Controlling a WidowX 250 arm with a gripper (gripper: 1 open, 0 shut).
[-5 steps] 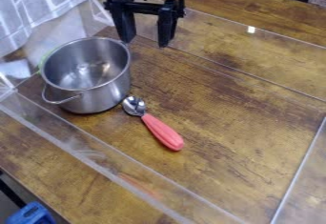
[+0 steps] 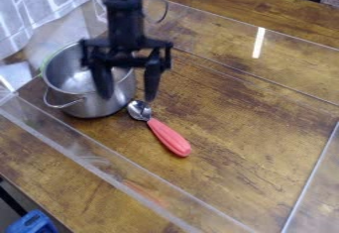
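Observation:
My black gripper [image 2: 123,57] hangs blurred over the steel pot [image 2: 79,98], its lower parts hiding much of the pot's opening; whether it is open or shut is unclear. A spoon with a pink handle [image 2: 169,138] lies on the wooden table just right of the pot, its metal head beside the pot's side.
The wooden table [image 2: 252,108] is clear on the right. Transparent walls surround the work area, with a white crumpled surface behind at the upper left. A blue object [image 2: 34,224] sits at the bottom-left corner.
The gripper has moved down and toward the front, from behind the pot to over it. The pot and spoon have not visibly moved.

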